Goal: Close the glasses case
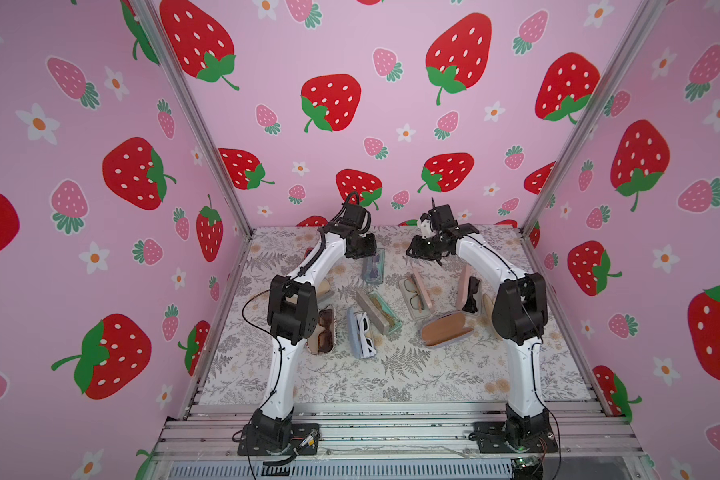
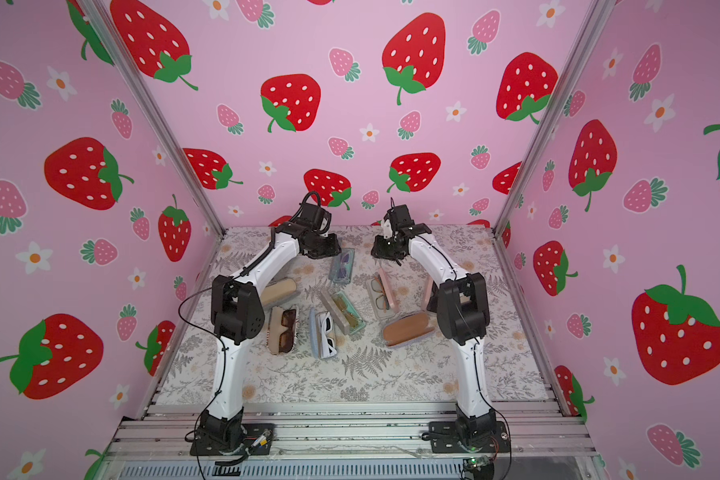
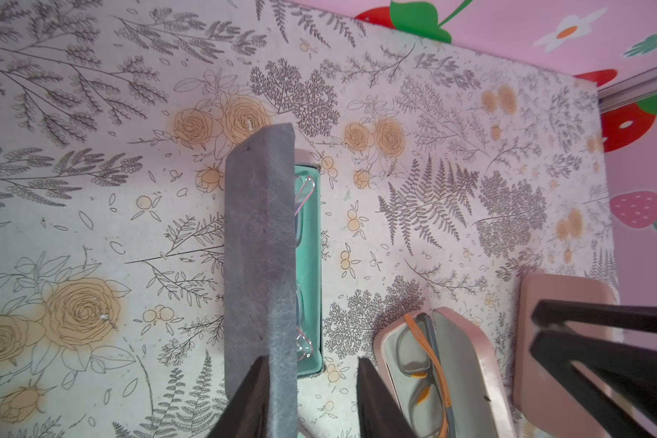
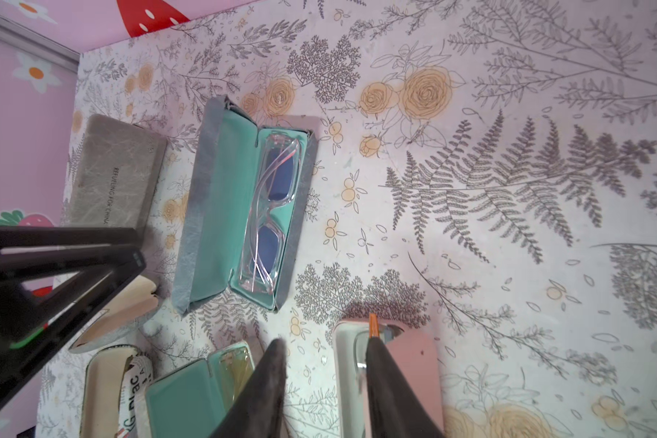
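Observation:
An open grey-blue case with mint lining holds clear-framed glasses near the back centre of the table. In the left wrist view its raised lid lies just beyond my left gripper, which is open and hovers above it. My right gripper is open above the table, near a pink-lidded case and short of the grey-blue case. Nothing shows between either gripper's fingers.
Several other cases lie around the middle and front: a brown one, a pale blue one with white glasses, one with dark sunglasses. The back right of the table is clear.

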